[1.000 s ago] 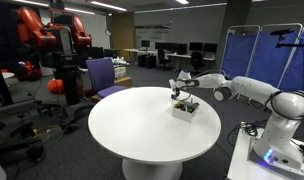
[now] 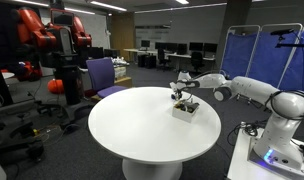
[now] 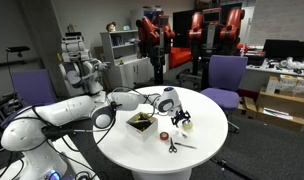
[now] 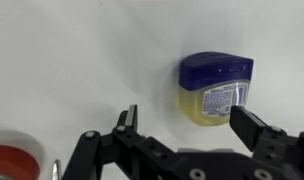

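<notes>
A small jar (image 4: 214,88) with a dark blue lid, pale yellow contents and a barcode label fills the right of the wrist view. My gripper stands open, with the jar past its fingertips and nearer the right finger (image 4: 246,124). No contact with the jar shows. In the second exterior view the gripper (image 3: 179,118) hangs low over the white table, close beside the yellowish jar (image 3: 187,127). From the first exterior view the gripper (image 2: 176,95) appears small at the table's far side, and the jar cannot be made out there.
An open white box (image 2: 184,111) with things inside stands near the arm. A red round object (image 3: 164,136), dark-handled scissors (image 3: 173,148) and a thin dark item (image 3: 186,147) lie close by. Much of the round table (image 2: 132,125) is bare.
</notes>
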